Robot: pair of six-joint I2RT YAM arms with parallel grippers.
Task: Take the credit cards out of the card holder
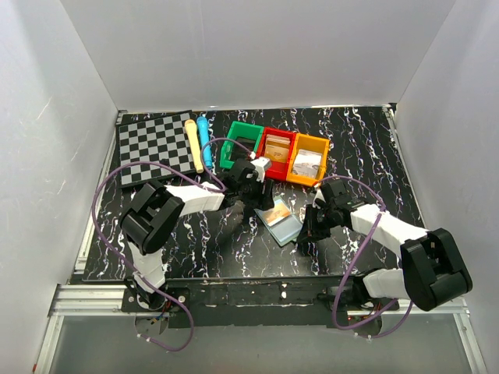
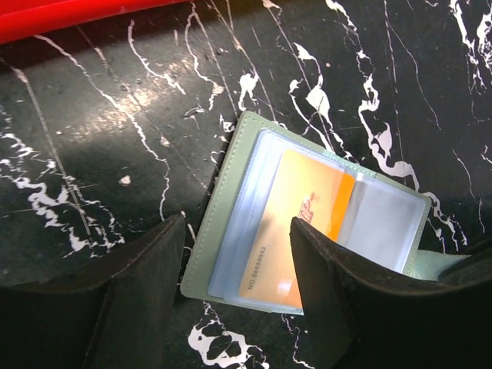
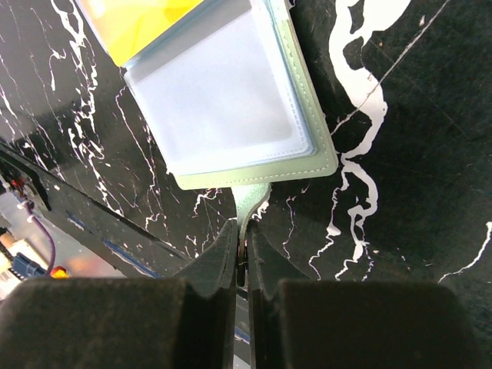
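A pale green card holder (image 1: 277, 226) lies on the black marble table, with an orange card (image 2: 292, 223) in its window beside white sleeves (image 3: 215, 92). My left gripper is open above the holder's left end, fingers apart with nothing between them. My right gripper is at the holder's other end, its fingers closed on the holder's pale green tab (image 3: 250, 200).
Green (image 1: 226, 156), red (image 1: 267, 171) and orange (image 1: 300, 178) bins stand behind the holder. A checkerboard (image 1: 156, 144) with yellow (image 1: 192, 144) and blue (image 1: 204, 140) cylinders lies at the back left. Marble is clear around the holder.
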